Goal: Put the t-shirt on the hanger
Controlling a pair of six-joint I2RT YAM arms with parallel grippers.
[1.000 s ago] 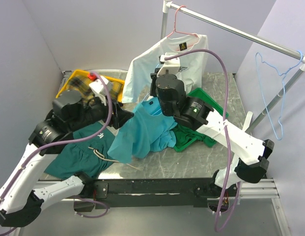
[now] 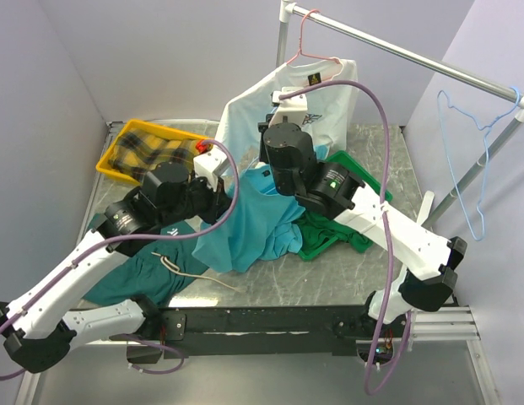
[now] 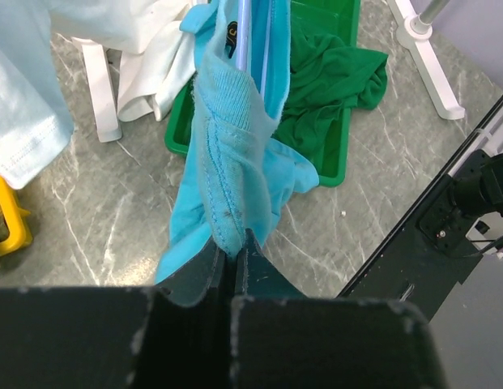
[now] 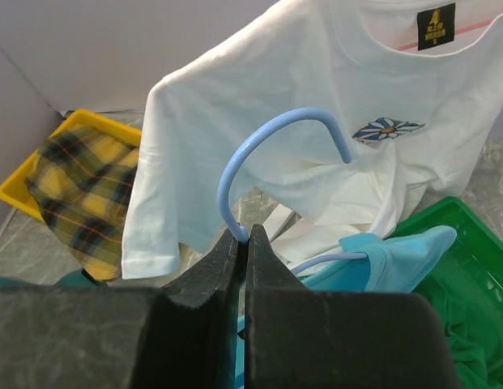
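Note:
A light blue T-shirt (image 2: 260,221) hangs above the table between my two arms. In the left wrist view its sleeve end (image 3: 223,162) runs down into my left gripper, which is shut on the fabric. A blue hanger (image 4: 271,130) is pinched at the base of its hook by my right gripper, with the hook curling above the fingers. One hanger arm reaches into the shirt, and the left wrist view also shows hanger bars inside the cloth near the collar. The far shoulder is partly hidden by the right arm.
On the rail (image 2: 397,46) hang a white T-shirt (image 2: 245,114) on a pink hanger and an empty blue hanger (image 2: 481,126). A green basket (image 2: 380,190), a yellow basket (image 2: 118,175) and dark green clothing (image 2: 131,274) are on the table.
My left gripper has moved right and somewhat down to the blue shirt, from open beside it to shut on its cloth. My right arm has shifted only slightly.

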